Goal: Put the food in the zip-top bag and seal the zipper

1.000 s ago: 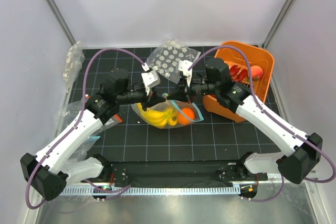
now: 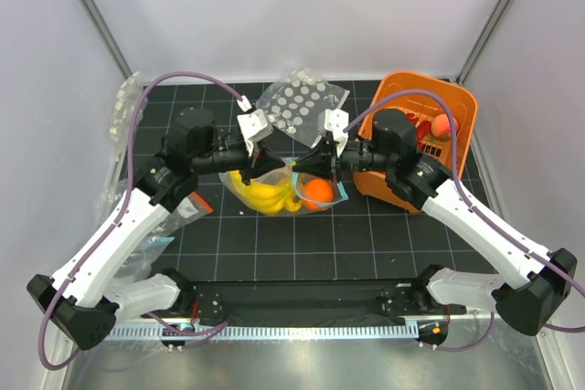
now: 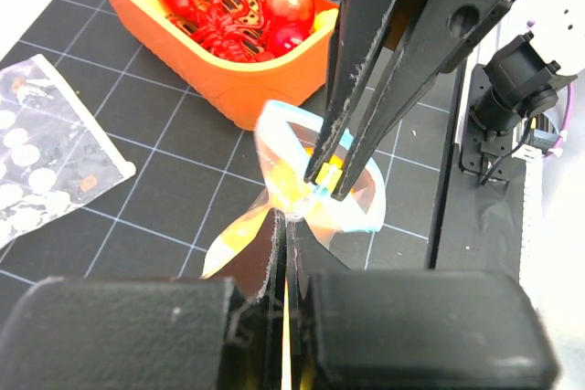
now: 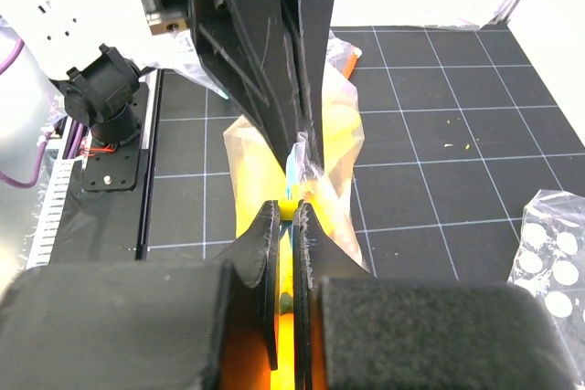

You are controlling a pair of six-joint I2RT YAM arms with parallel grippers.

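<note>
A clear zip bag with blue edging holds yellow bananas [image 2: 260, 193] and an orange [image 2: 318, 192] in the table's middle. At the bag's mouth, my right gripper is shut on the yellow zipper slider [image 3: 330, 173], with the blue zip strip beside it. My left gripper is shut at the bag's edge, tips close to the right one's; whether plastic lies between its fingers is hard to see.
An orange bin [image 2: 379, 187] with toy lobster and fruit stands at the right. A dotted plastic bag [image 2: 302, 102] lies at the back; more clear bags lie at the left. The front tiles are clear.
Both arms have shifted slightly, my left gripper a little to the left and the right wrist slightly rightward. The bag's right part with the orange has moved slightly.
</note>
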